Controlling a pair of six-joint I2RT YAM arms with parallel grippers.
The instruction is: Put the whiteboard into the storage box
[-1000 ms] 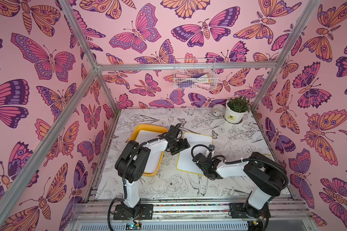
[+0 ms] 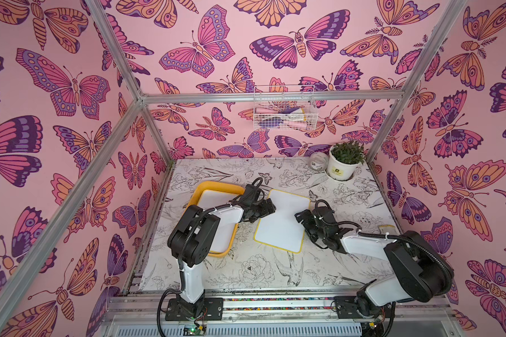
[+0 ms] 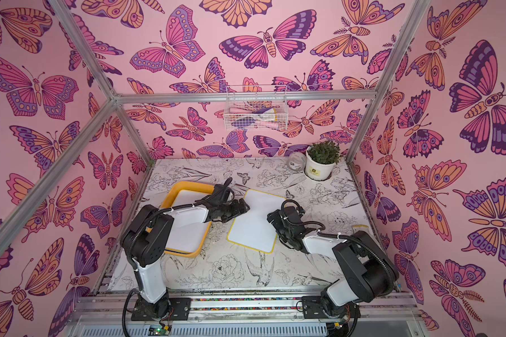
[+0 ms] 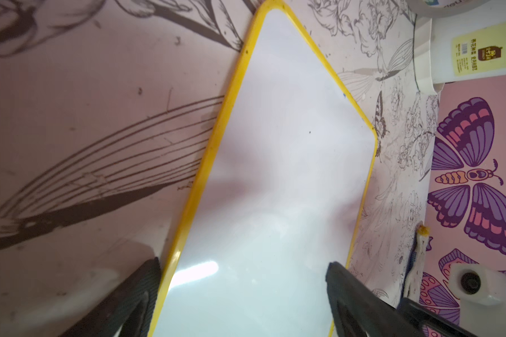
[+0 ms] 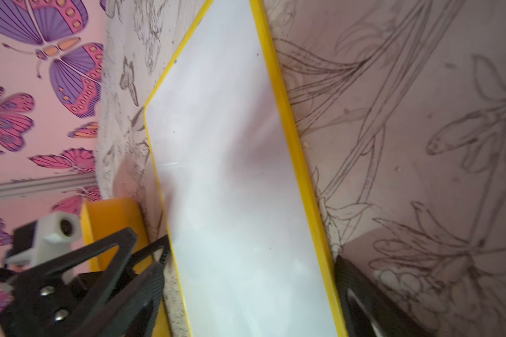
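Flat on the table lies the whiteboard (image 2: 282, 221), white with a thin yellow rim. Left of it is the storage box (image 2: 235, 236), a yellow tray whose inside looks white; my left arm passes over it. My left gripper is open at the board's left edge, one dark finger (image 4: 135, 300) close to the yellow rim and the other over the white face. On the opposite side my right gripper stands open, a finger (image 5: 357, 297) just outside the right rim and the other across the board.
A potted plant (image 2: 344, 163) and a clear round container (image 2: 318, 161) stand at the back right. Above the back of the table hangs a wire basket (image 2: 285, 119). Free table lies in front of the board.
My right gripper has moved from above the board out to its right edge and turned. The board has shifted slightly to the back and turned a little. My left arm has barely moved.
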